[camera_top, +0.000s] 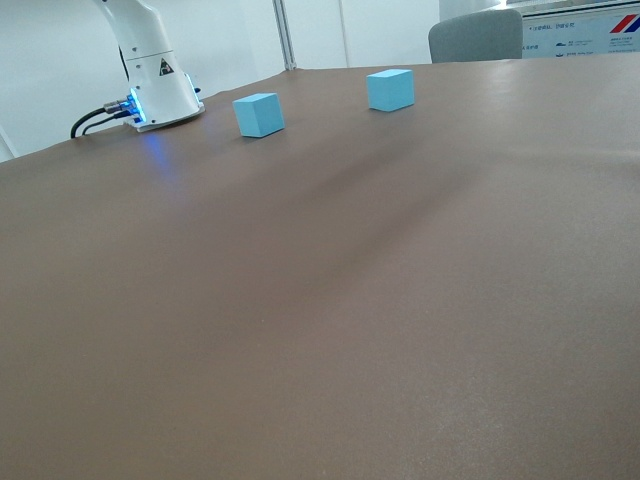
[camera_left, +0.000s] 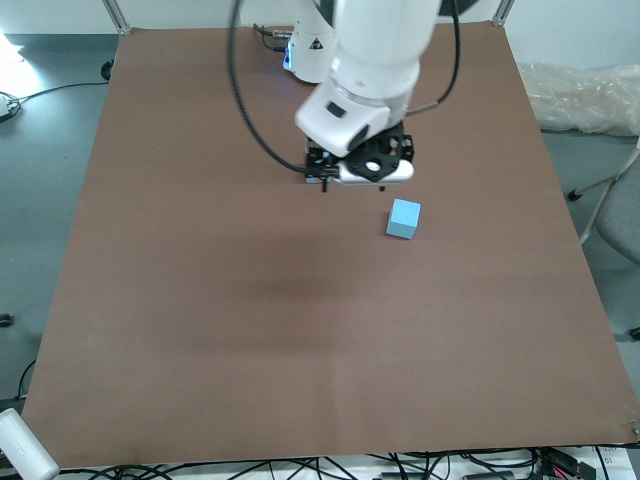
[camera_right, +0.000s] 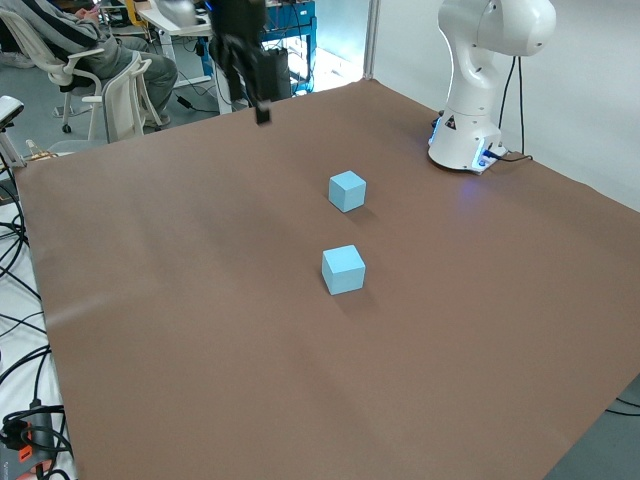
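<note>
Two light blue cubes rest on the brown table. In the left view one cube (camera_left: 403, 219) sits right of and below my black gripper (camera_left: 352, 178); the other is hidden behind the gripper. The top view shows a cube (camera_top: 258, 115) and another (camera_top: 390, 90), apart. In the right view the cubes (camera_right: 347, 191) stand in mid-table, and my gripper (camera_right: 262, 105) hangs high near the top edge. Whether its fingers are open or shut is unclear.
The white robot base (camera_right: 462, 140) stands at the table's edge with cables. The brown tabletop (camera_left: 300, 330) is otherwise clear. Chairs, a seated person and cable bundles lie beyond the edges.
</note>
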